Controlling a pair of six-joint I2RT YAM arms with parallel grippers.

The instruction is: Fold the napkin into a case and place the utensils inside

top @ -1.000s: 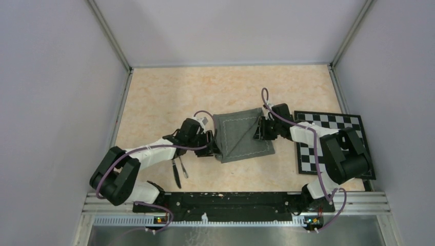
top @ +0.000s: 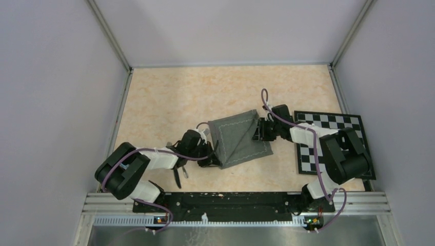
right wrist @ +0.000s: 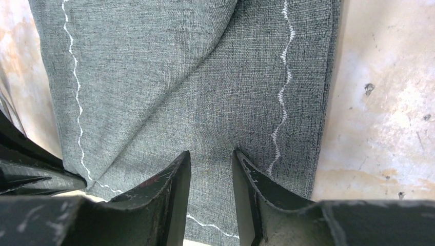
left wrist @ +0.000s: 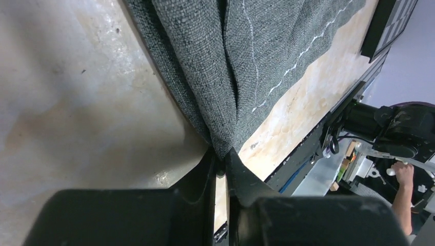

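The grey napkin lies folded at the table's middle, with a diagonal fold across it. My left gripper is at the napkin's lower-left corner, its fingertips close around the folded tip. My right gripper stands open over the right part of the napkin, fingertips at the cloth, nothing clearly between them. A knife and a lighter utensil lie left of the napkin, partly hidden under my left arm.
A checkered board lies at the right, partly under my right arm. The table's back area is clear.
My left gripper has moved slightly down at the napkin's corner, and the napkin has shifted slightly to the front and left. The right gripper has barely moved.
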